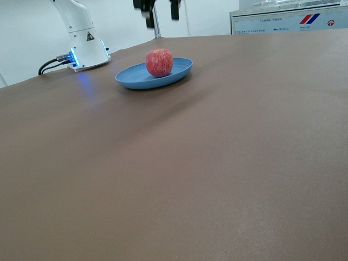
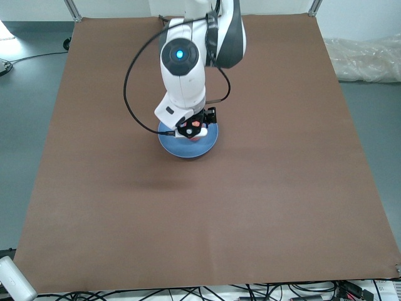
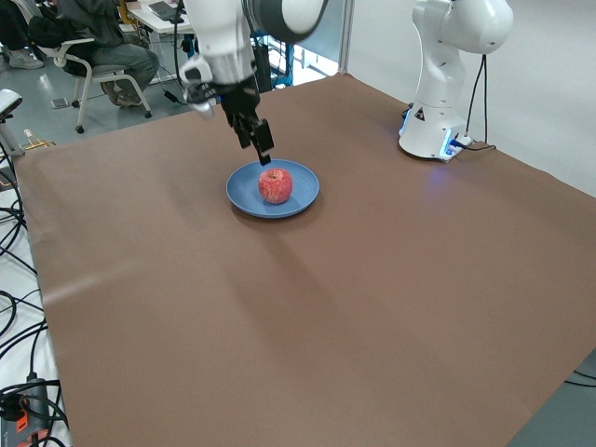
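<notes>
A red apple (image 1: 159, 62) rests on a blue plate (image 1: 130, 78) on the brown table. In the top view my gripper (image 1: 159, 15) hangs above the apple, its two black fingers apart with nothing between them. In the right view the gripper (image 3: 264, 154) is over the back of the plate (image 3: 242, 194), just above and behind the apple (image 3: 275, 185). In the left view the arm's head largely hides the apple, and the gripper (image 2: 194, 125) sits over the plate (image 2: 175, 147).
My white robot arm (image 3: 433, 112) stands at the table's back edge in the right view. Cables (image 2: 188, 295) run along the near edge in the left view. The rest of the table is clear.
</notes>
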